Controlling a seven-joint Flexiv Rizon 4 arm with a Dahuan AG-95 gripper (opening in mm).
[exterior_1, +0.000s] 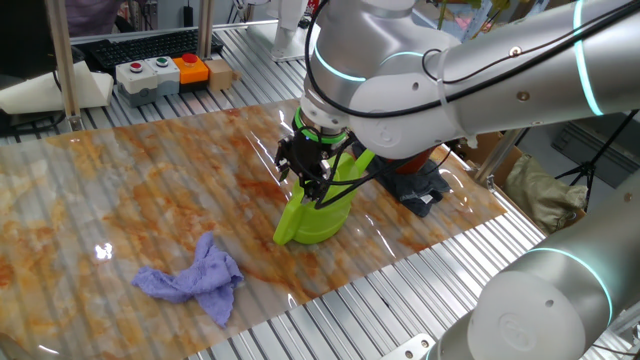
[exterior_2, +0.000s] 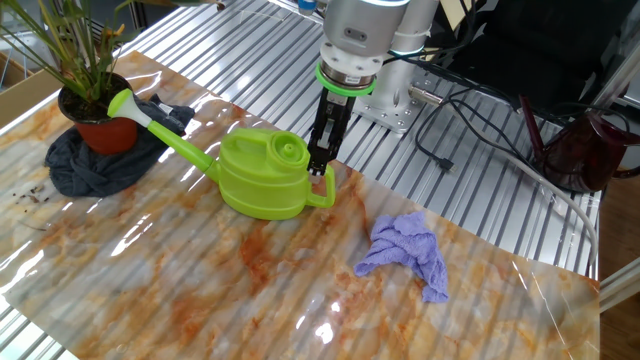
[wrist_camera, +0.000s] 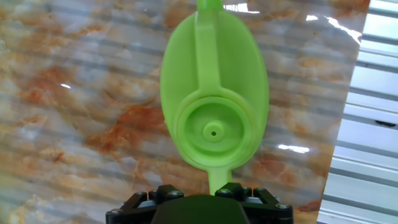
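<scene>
A bright green watering can (exterior_1: 318, 222) stands upright on the marbled sheet. Its spout (exterior_2: 178, 143) points toward the potted plant, and its loop handle (exterior_2: 329, 188) is on the opposite side. My gripper (exterior_2: 318, 168) points down at the top of that handle, close beside the can's round filler opening (wrist_camera: 214, 132). In the wrist view the two black fingers (wrist_camera: 234, 190) stand apart, and the handle strip runs down toward the right one. The dark gripper body hides part of the gap, so contact with the handle cannot be made out.
A crumpled purple cloth (exterior_2: 407, 252) lies on the sheet near the can. The potted plant (exterior_2: 108, 132) sits on a dark cloth (exterior_2: 75, 172) by the spout. A dark red pitcher (exterior_2: 585, 150) stands at the right. The sheet's front is clear.
</scene>
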